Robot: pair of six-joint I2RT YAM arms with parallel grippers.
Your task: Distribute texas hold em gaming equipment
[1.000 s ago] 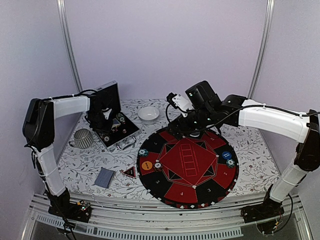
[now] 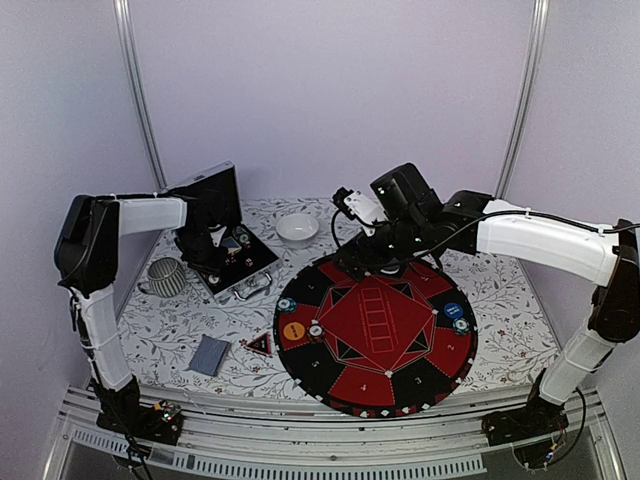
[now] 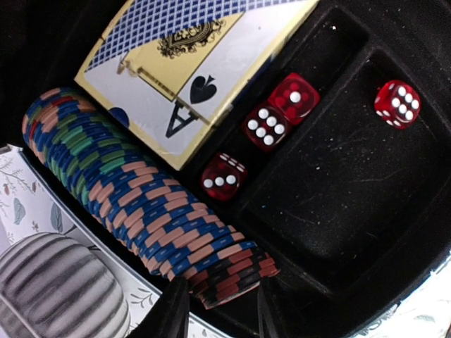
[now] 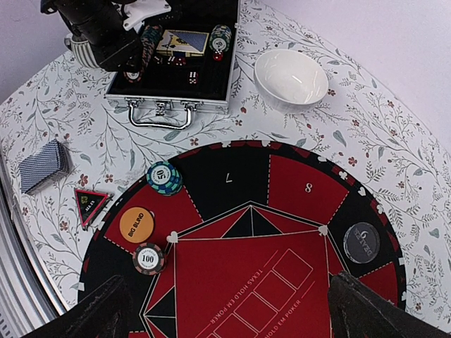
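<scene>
My left gripper is over the open case (image 2: 240,268), its fingers apart at the near end of a long row of poker chips (image 3: 120,176). Black-and-red chips (image 3: 232,278) at that end show between the fingertips; contact cannot be told. In the case also lie a card pack (image 3: 165,105) and several red dice (image 3: 266,127). Above the round red-and-black poker mat (image 4: 225,296), my right gripper is open and empty. On the mat's left side lie a blue-green chip stack (image 4: 164,177), an orange Big Blind disc (image 4: 137,224) and a 100 chip (image 4: 149,259).
A white bowl (image 4: 290,76) stands right of the case, and a striped cup (image 2: 166,278) to its left. A blue card deck (image 4: 44,167) and a triangular marker (image 4: 90,205) lie left of the mat. A dark dealer disc (image 4: 361,243) rests at the mat's back.
The left gripper has shifted slightly, lower and nearer the front end of the chip row in the case. The right arm and the things on the mat look unmoved.
</scene>
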